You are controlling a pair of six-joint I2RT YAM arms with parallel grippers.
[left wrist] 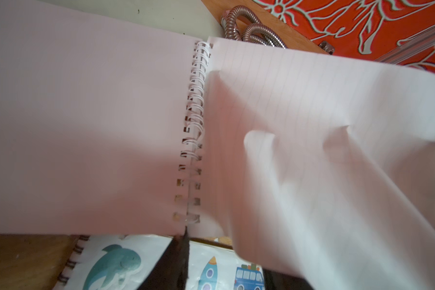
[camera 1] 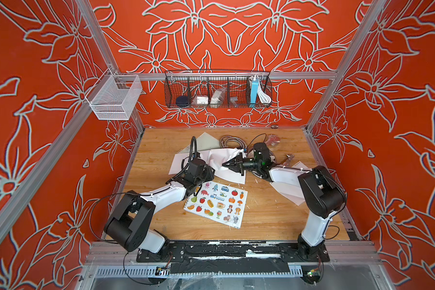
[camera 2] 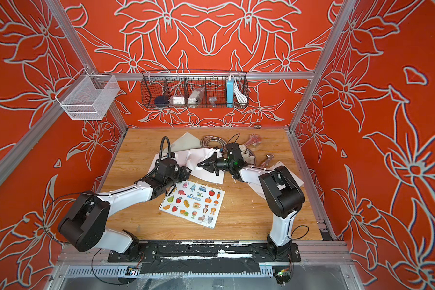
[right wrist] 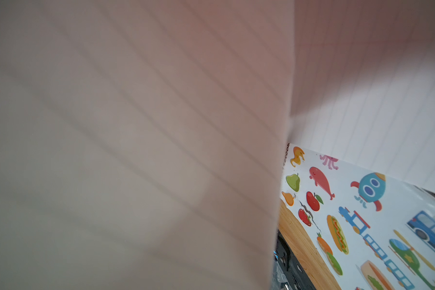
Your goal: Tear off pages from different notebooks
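Note:
An open spiral notebook lies mid-table, its blank left page (left wrist: 87, 116) flat and its lined right page (left wrist: 299, 120) creased and pulled up near the white spiral binding (left wrist: 196, 91). My right gripper (camera 1: 229, 165) is at that lined page, looking shut; the page fills much of the right wrist view and hides the fingertips there. My left gripper is open over the lower end of the binding, nothing seen between its fingers. In front lies a sticker-covered spiral notebook (camera 1: 215, 205).
Loose sheets (camera 2: 282, 183) lie at the right, a grey-green sheet (camera 2: 186, 140) behind the notebook, coiled metal hose (camera 2: 212, 140) at the back. Wire baskets (camera 1: 116, 101) hang on the walls. Bare wood shows at left and front.

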